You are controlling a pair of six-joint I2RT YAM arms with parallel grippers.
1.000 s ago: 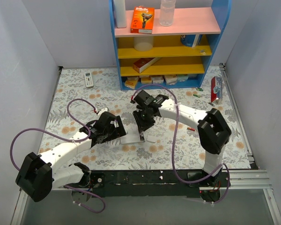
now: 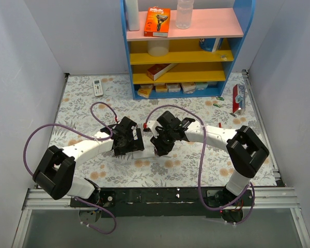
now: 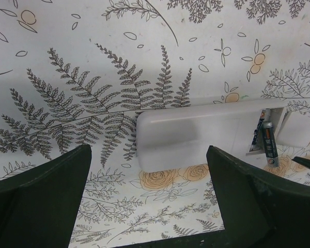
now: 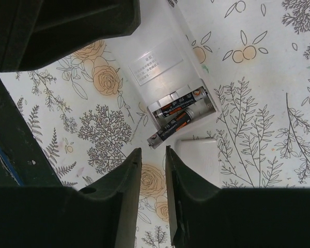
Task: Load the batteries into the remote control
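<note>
The white remote point(image 3: 186, 139) lies on the patterned table, battery compartment open. In the right wrist view one battery point(image 4: 182, 103) sits in the compartment and a second battery point(image 4: 169, 128) lies angled, one end outside it. A white cover point(image 4: 196, 160) lies beside. My left gripper hovers open over the remote's closed end, empty. My right gripper is just off the angled battery's outer end, its fingertips a narrow gap apart with nothing seen between them.
A small white remote point(image 2: 98, 88) lies at back left. A shelf unit point(image 2: 186, 71) stands at the back. Loose batteries point(image 2: 220, 98) and a red package point(image 2: 239, 98) lie at right. The table's front edge is close below.
Over the last second both arms have shifted, the left forward over the remote, the right downward in the top view beside the battery compartment.
</note>
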